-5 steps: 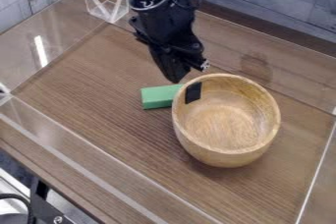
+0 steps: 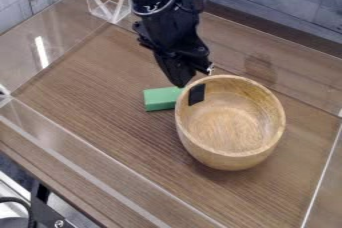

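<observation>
The black gripper (image 2: 183, 72) reaches down from the top centre to just above the back-left rim of a round wooden bowl (image 2: 230, 136). Its tip looks shut, with nothing visible held in it. A green block (image 2: 160, 99) lies on the wooden table just left of the bowl, below the gripper, partly hidden behind the bowl. A small dark rectangle (image 2: 197, 93) shows at the bowl's upper-left rim.
The wooden table (image 2: 80, 122) is clear to the left and front. A transparent object stands at the top left near the edge. Cables (image 2: 14, 207) show at the lower left corner.
The gripper has shifted very slightly. The block and bowl have not visibly moved.
</observation>
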